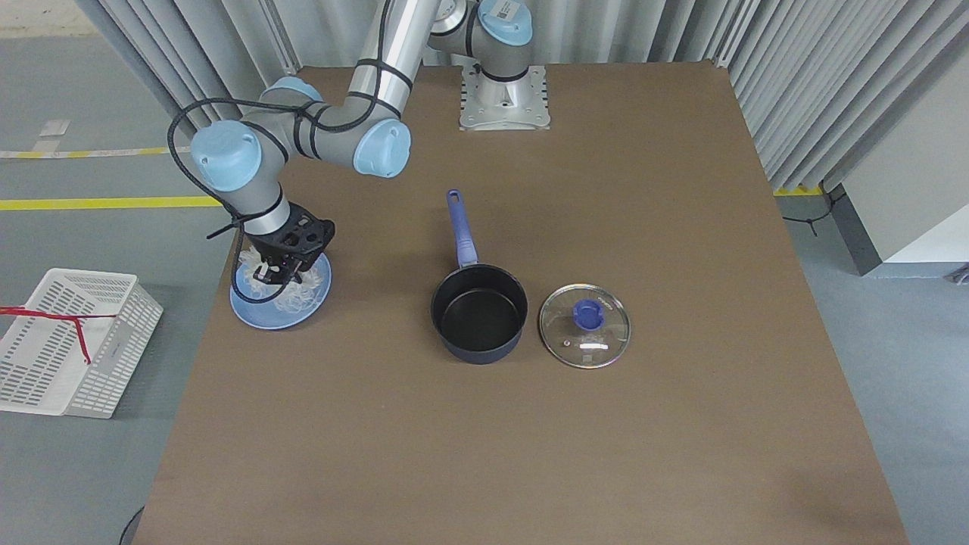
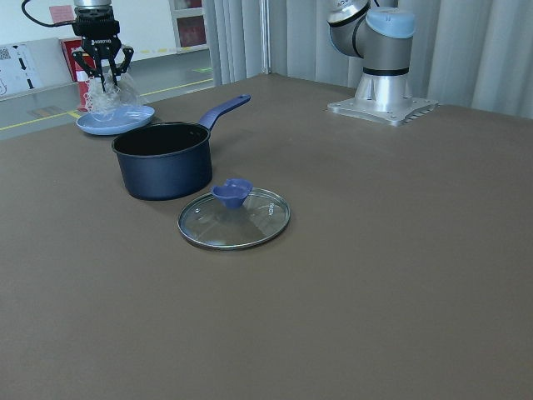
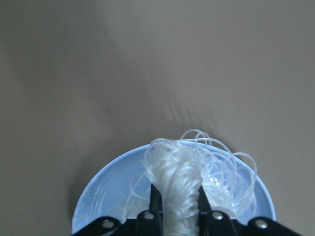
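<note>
In the wrist view my gripper is shut on a bundle of white translucent noodles (image 3: 172,167), with looser strands trailing over the light blue plate (image 3: 103,191). The gripper (image 2: 108,71) is just above that plate (image 2: 100,125) in the left view. A dark blue saucepan (image 1: 479,309) with a blue handle stands beside it on the table, empty inside. Its glass lid (image 1: 584,345) with a blue knob lies to the right of the pan.
The brown table (image 1: 681,409) is clear at the front and right. A white perforated basket (image 1: 109,381) is off the table's left side on the floor area. My arm's base (image 1: 504,113) stands at the back.
</note>
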